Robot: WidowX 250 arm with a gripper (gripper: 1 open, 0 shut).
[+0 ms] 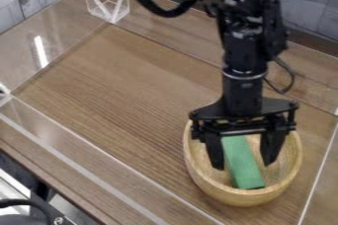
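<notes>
A round tan wooden bowl (209,183) sits at the right front of the wooden table. A green rectangular block (243,168) lies inside it, tilted slightly from front to back. My black gripper (242,140) is down in the bowl, its two fingers apart on either side of the block's upper part. Whether they touch the block is hard to tell.
A clear plastic object (109,4) stands at the back left by the wall. The left and middle of the table are clear. A dark cable lies past the near left edge.
</notes>
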